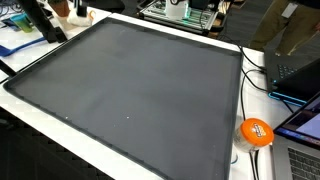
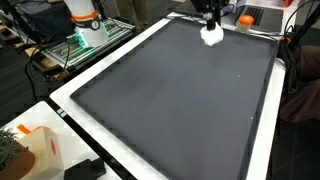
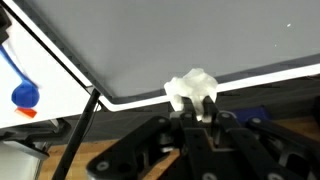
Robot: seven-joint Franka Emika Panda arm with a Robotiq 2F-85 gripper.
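A small crumpled white piece, perhaps cloth or paper [image 2: 211, 35], hangs from my gripper [image 2: 212, 22] near the top of exterior view 2. In the wrist view the fingers of the gripper are shut on it, and the white piece [image 3: 191, 88] sticks out past the tips. Beneath it lies a border of the large dark grey board [image 3: 200, 45] with its pale rim. In exterior view 1 most of the arm is out of the frame, and the grey board [image 1: 135, 85] lies bare.
An orange round item [image 1: 253, 133] stands beside the board at the right. A blue spoon [image 3: 25, 95] lies off the board. Several items crowd the upper left of exterior view 1. A laptop [image 1: 292, 75] is on the right.
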